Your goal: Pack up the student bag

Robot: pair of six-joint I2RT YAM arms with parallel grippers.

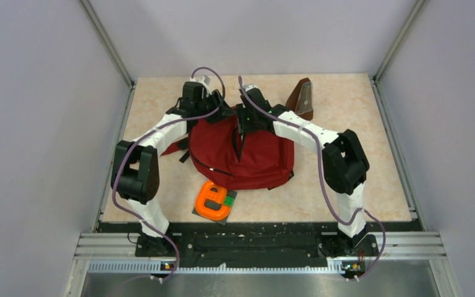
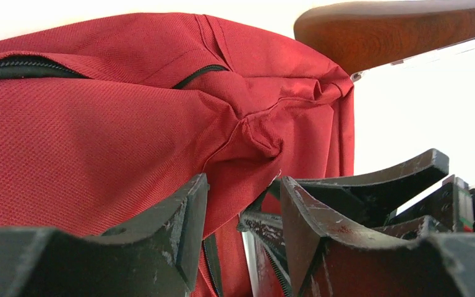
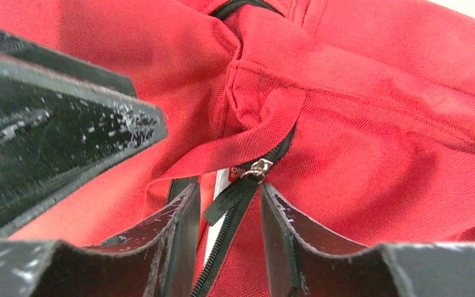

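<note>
The red bag lies on the table, its black zipper partly parted near the top, with something white showing in the slit. In the right wrist view the zipper pull with its dark tab sits just beyond and between the fingertips of my right gripper, which is part open; whether it touches the tab I cannot tell. My left gripper stands open over the bag's upper left part, nothing between its fingers. The right gripper's dark fingers reach into the left wrist view from the right.
An orange case with a green patch lies on a grey sheet below the bag. A brown wooden metronome with a clear window stands at the upper right. The table's right edge is free. Both grippers are close together.
</note>
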